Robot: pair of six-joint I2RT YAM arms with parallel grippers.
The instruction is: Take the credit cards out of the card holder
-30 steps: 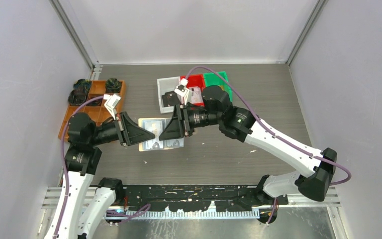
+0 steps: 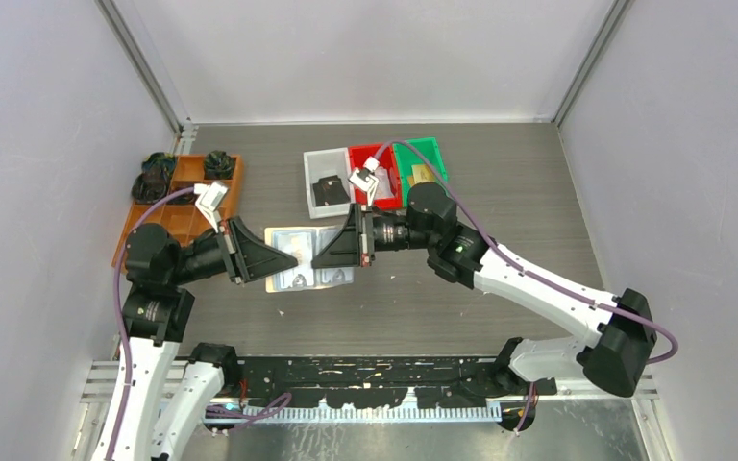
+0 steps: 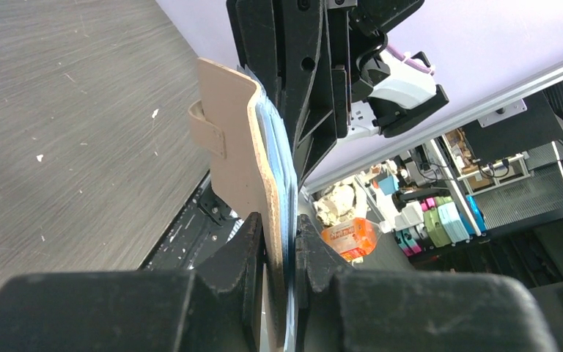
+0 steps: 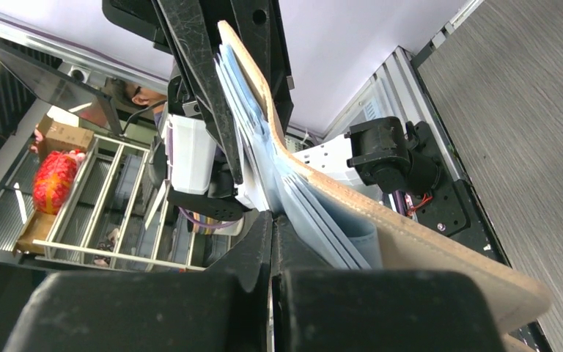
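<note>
The open tan card holder (image 2: 290, 274) with bluish clear sleeves (image 4: 308, 220) is held in the air between both grippers, cards visible in its sleeves from above. My left gripper is shut on the holder, whose tan cover (image 3: 231, 154) and stacked sleeve edges rise above the fingers in the left wrist view. My right gripper is shut, its fingertips at the edges of the sleeves; nothing clearly shows between them, and the holder's lower part is partly hidden behind the fingers.
A white bin (image 2: 312, 168) with dark items, a red bin (image 2: 370, 152) and a green bin (image 2: 423, 147) stand behind the holder. An orange divided tray (image 2: 187, 223) with dark items is at the left. The grey table (image 2: 500, 163) is clear at the right.
The right arm has shifted slightly right, its wrist and hose moving a little. The left gripper and holder have barely moved.
</note>
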